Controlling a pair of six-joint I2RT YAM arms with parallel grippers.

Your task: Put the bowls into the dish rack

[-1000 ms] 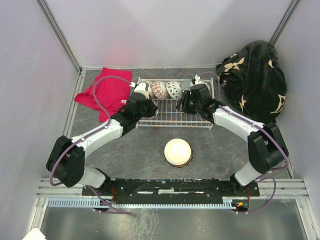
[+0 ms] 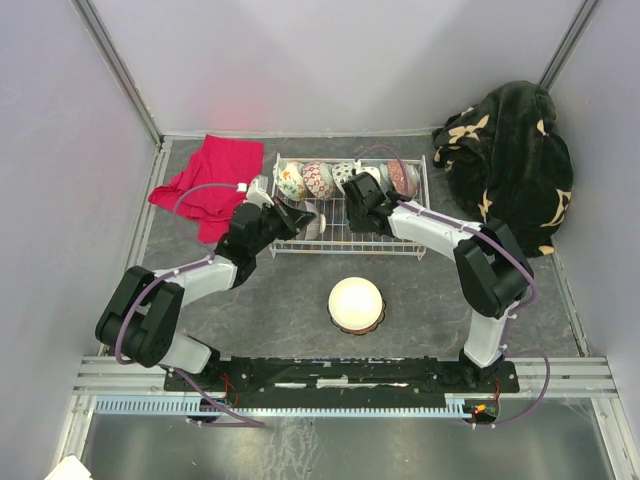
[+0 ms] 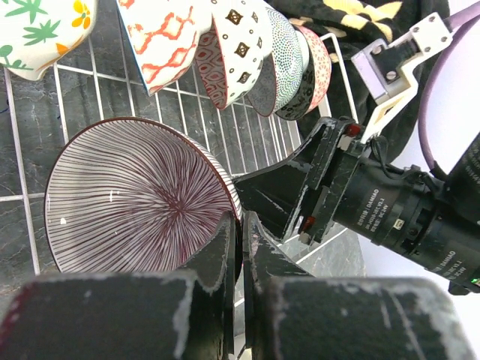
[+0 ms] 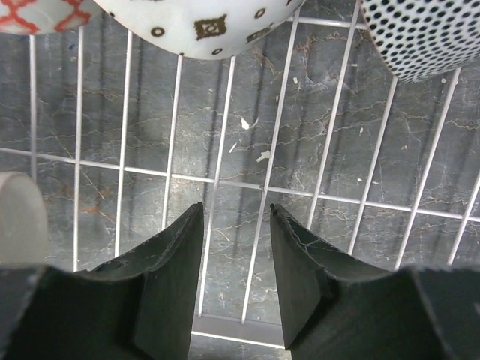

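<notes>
My left gripper is shut on the rim of a bowl lined with dark reddish stripes (image 3: pixel 142 199). That striped bowl stands tilted at the front left of the white wire dish rack (image 2: pixel 423 245). Over the rack's front middle, my right gripper is part open, only bare wires (image 4: pixel 217 180) showing between its fingers. Along the back stands a row of patterned bowls, among them a leaf-print bowl (image 2: pixel 290 180), a red-patterned bowl (image 2: pixel 318 181) and a diamond-print bowl (image 3: pixel 244 45). A cream bowl (image 2: pixel 355 304) lies on the table in front of the rack.
A red cloth (image 2: pixel 205 190) lies left of the rack, and a dark, floral-patterned cloth (image 2: pixel 510 160) is heaped at the right. Both arms are close together over the rack. Grey table (image 2: pixel 430 310) is clear around the cream bowl.
The right gripper has shifted left along the rack toward the left one. My left gripper has tilted, its fingertips staying nearly in place on the striped bowl's rim.
</notes>
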